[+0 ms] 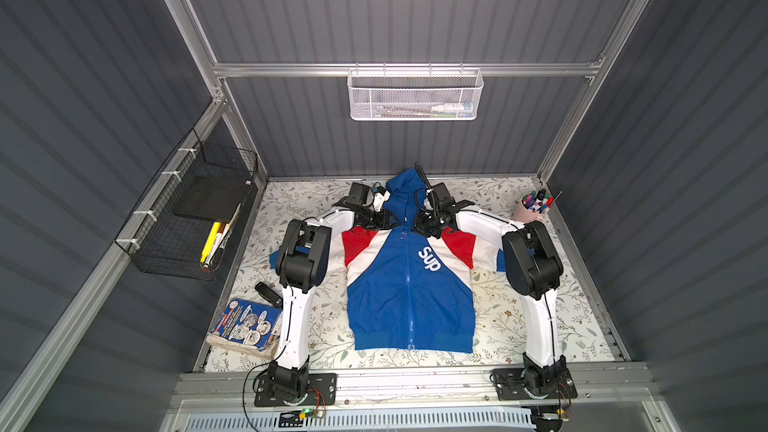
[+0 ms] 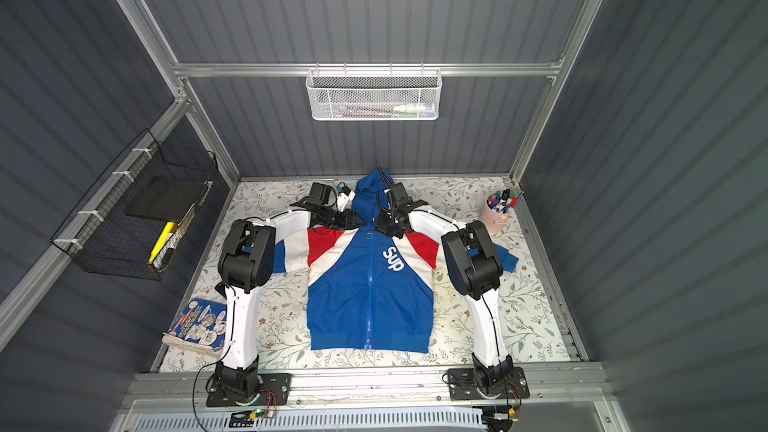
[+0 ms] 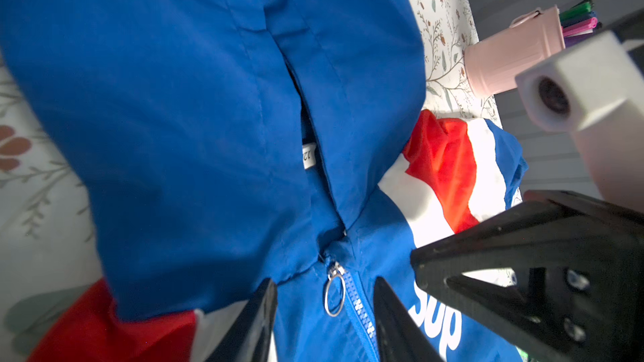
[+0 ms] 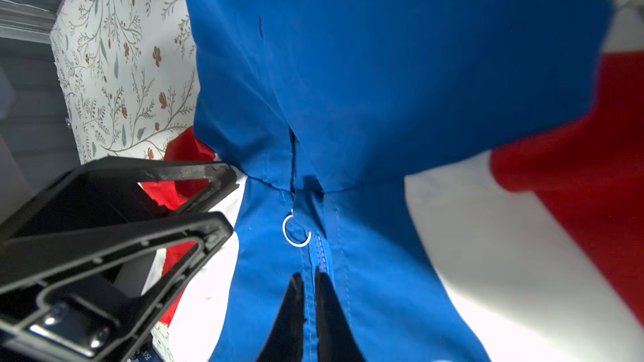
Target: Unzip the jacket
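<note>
The blue jacket (image 1: 384, 296) with red and white shoulders lies flat, front up, its zip closed down the chest. A metal ring pull (image 4: 285, 234) hangs from the slider at the collar. My left gripper is open over the collar; in its wrist view the ring (image 3: 326, 298) appears between the fingertips, not visibly gripped. Just right of the zip line hovers my right gripper, its fingers parted by a narrow gap with nothing held. In its view the ring sits slightly beyond and left of the tips.
The hood (image 3: 167, 127) spreads beyond the collar. A pink pen cup (image 1: 525, 213) stands at the back right, and a boxed item (image 1: 246, 326) lies front left. Both grippers are close together above the collar, leaving little room between them.
</note>
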